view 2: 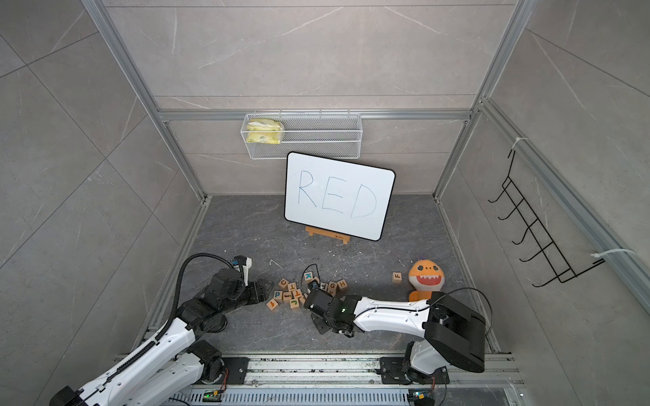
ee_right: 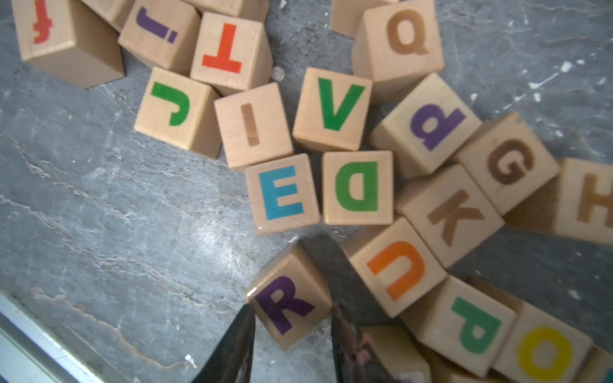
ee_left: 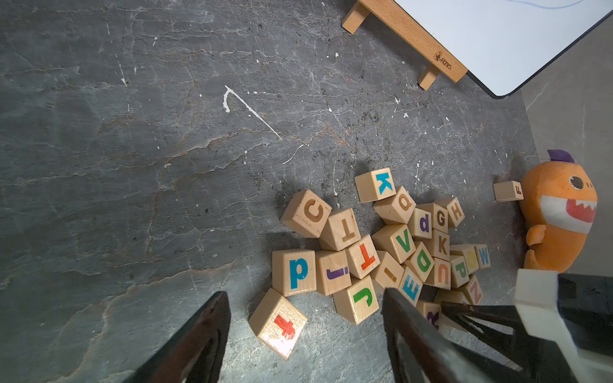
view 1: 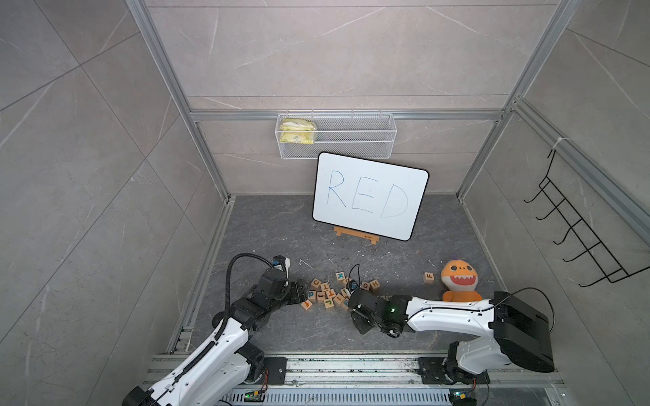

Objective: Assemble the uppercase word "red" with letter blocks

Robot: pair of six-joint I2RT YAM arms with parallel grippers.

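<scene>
In the right wrist view, the purple R block (ee_right: 284,303) sits at the fingertips of my right gripper, tilted between them; whether they grip it is unclear. Just beyond it lie the blue E block (ee_right: 281,191) and green D block (ee_right: 356,187), among many other letter blocks. My left gripper is over the left side of the pile, with a red-letter block (ee_left: 277,322) visible between and below its fingertips; whether it is open or shut is hard to tell. The whiteboard (view 1: 369,203) reading RED stands at the back.
An orange shark plush (view 1: 459,280) and a lone F block (view 1: 428,277) are at the right. A wire basket (view 1: 335,135) hangs on the back wall. The floor left of and behind the pile is mostly clear.
</scene>
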